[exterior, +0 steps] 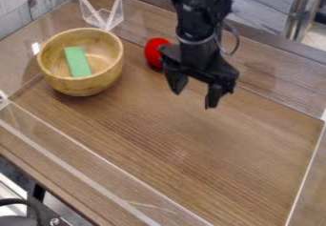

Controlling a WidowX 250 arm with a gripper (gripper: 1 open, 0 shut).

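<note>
A black robot arm with a gripper [197, 91] stands over the upper middle of the wooden table, fingers pointing down; whether it is open or shut is hard to tell. Just behind it to the left is a red round object [156, 52], partly hidden by the arm. At the left, a wooden bowl [105, 64] holds a green block [75, 62].
The front and right of the wooden table [192, 173] are clear. A clear plastic piece [102, 10] lies at the back left, and a dark round item is at the lower left edge.
</note>
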